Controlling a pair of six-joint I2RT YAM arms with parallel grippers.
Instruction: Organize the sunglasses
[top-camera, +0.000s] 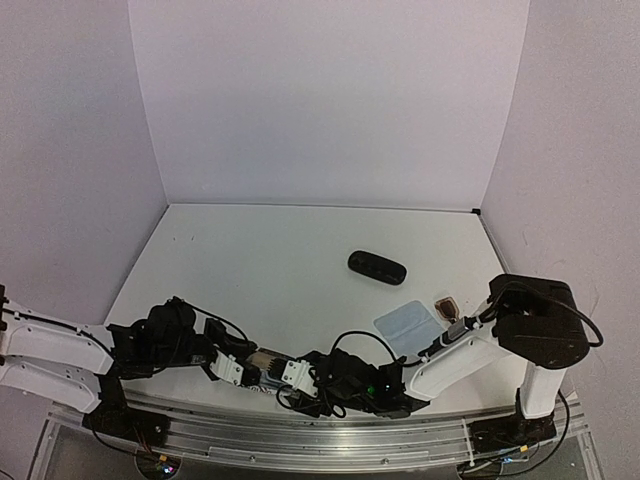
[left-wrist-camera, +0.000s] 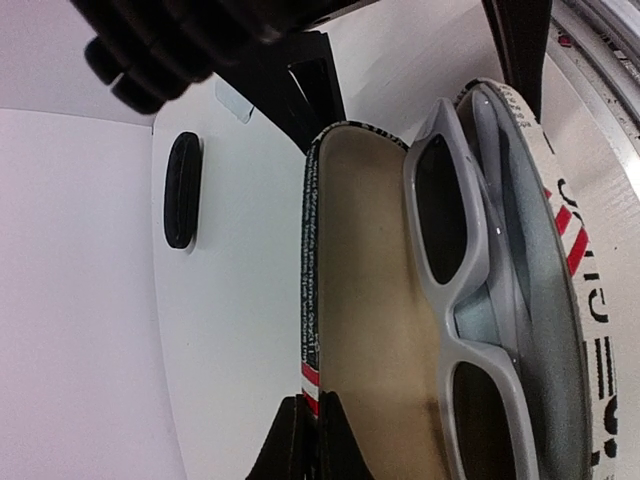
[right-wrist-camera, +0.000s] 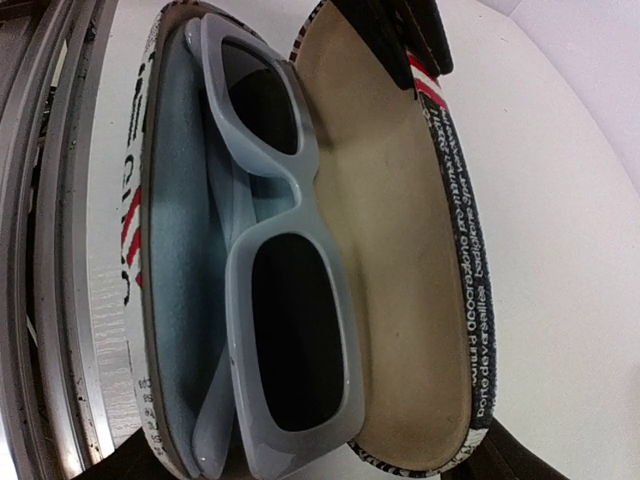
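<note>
An open sunglasses case (right-wrist-camera: 420, 260) with a tan lining, blue cloth and printed outside stands at the table's front edge, half folded. Grey-white sunglasses (right-wrist-camera: 240, 300) with dark lenses lie in it, temples folded against the blue cloth. My left gripper pinches the lid's rim beside a red stripe. At the other end of the case, my right gripper stands wide apart, one finger outside the lid and one outside the base; whether it presses on them cannot be told. From the top, both grippers largely cover the case.
A black closed case (top-camera: 377, 267) lies farther back on the table. Nearer the right arm are a pale blue cloth (top-camera: 408, 328) and brown sunglasses (top-camera: 446, 308). The table's left and middle are clear; a metal rail (top-camera: 330, 440) runs along the front.
</note>
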